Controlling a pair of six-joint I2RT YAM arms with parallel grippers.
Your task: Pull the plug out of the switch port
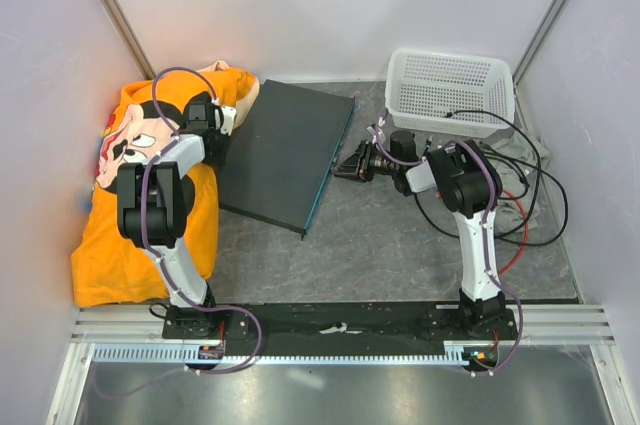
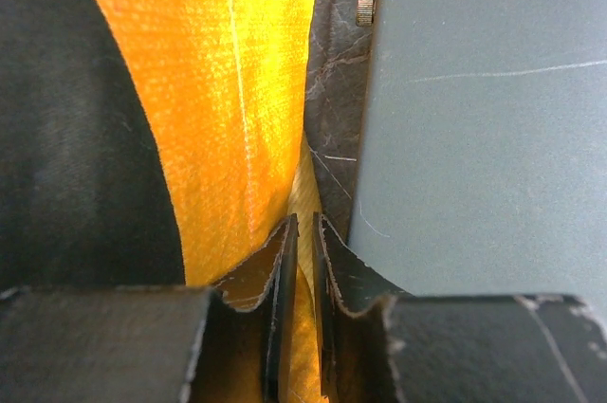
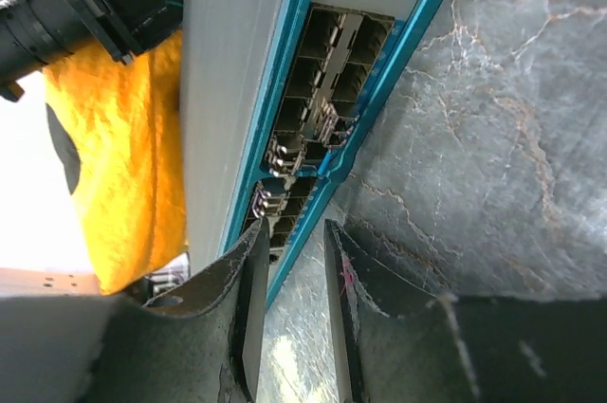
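The dark grey switch (image 1: 280, 150) lies tilted on the floor, its blue-edged port side facing right. In the right wrist view its ports (image 3: 318, 90) show with metal cages; I cannot tell a plug among them. My right gripper (image 1: 348, 167) is just beside that face, fingers (image 3: 242, 318) slightly apart below the ports, nothing visible between them. My left gripper (image 1: 218, 145) is at the switch's left edge, between the orange cloth (image 2: 218, 62) and the grey casing (image 2: 484, 137); its fingertips (image 2: 323, 237) are slightly apart, nothing clearly between them.
A white basket (image 1: 450, 90) stands at the back right, with black and red cables (image 1: 545, 240) over crumpled material beside it. The orange cloth with a cartoon print covers the left side. The floor in front of the switch is clear.
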